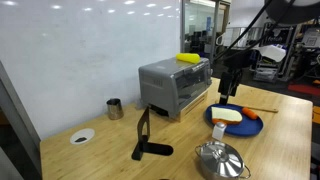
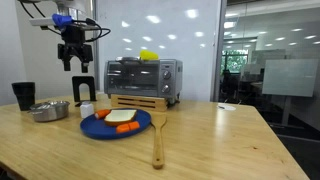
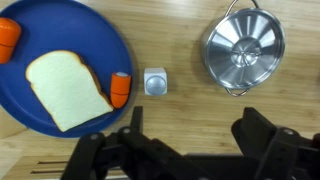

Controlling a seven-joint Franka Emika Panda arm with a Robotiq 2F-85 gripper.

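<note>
My gripper stands open above the wooden table, its two dark fingers wide apart and nothing between them. Past the fingertips in the wrist view lies a small white silver-topped bottle (image 3: 155, 82), upright on the table. To its left is a blue plate (image 3: 70, 18) bearing a slice of bread (image 3: 68, 90) and orange carrot-like pieces (image 3: 120, 90). A lidded metal pot (image 3: 244, 48) sits to the right. In the second exterior view the gripper (image 2: 76, 66) hangs well above the pot (image 2: 50, 110) and bottle (image 2: 87, 109).
A toaster oven (image 1: 175, 85) with a yellow object (image 1: 188, 57) on top stands on a wooden rack at the back. A black stand (image 1: 146, 140), a metal cup (image 1: 115, 108) and a wooden spatula (image 2: 158, 140) are also out. Bare table lies right of the spatula.
</note>
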